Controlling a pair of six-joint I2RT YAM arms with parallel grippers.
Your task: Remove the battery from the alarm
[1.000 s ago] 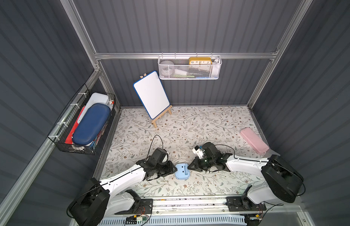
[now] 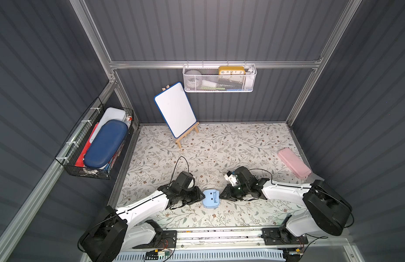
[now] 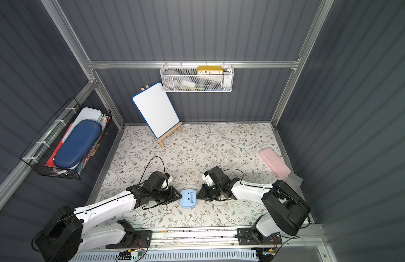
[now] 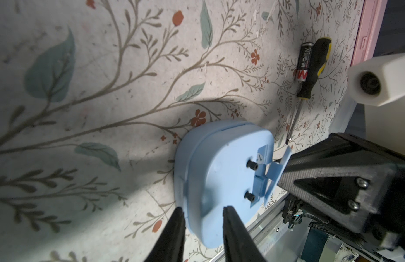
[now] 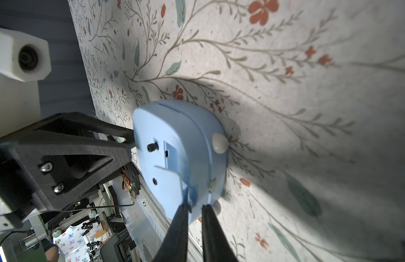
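Observation:
The light blue alarm (image 2: 210, 198) stands between my grippers at the front of the table. In the left wrist view a small hinged flap (image 4: 276, 174) on its back sticks out, the compartment behind it partly visible; whether a battery is inside I cannot tell. My left gripper (image 2: 201, 196) is at the alarm's left, its dark fingertips just before the body. My right gripper (image 2: 224, 195) is at its right, fingertips by the flap in the right wrist view. How far either finger is open is hard to see.
A screwdriver (image 4: 316, 65) lies to the right of the alarm, under my right arm, beside a battery (image 4: 303, 61). A pink case (image 2: 293, 162) lies at the right, a whiteboard on an easel (image 2: 175, 109) stands at the back. The middle table is mostly clear.
My right gripper has shifted slightly to the right and down from the alarm. The left arm and alarm look unmoved.

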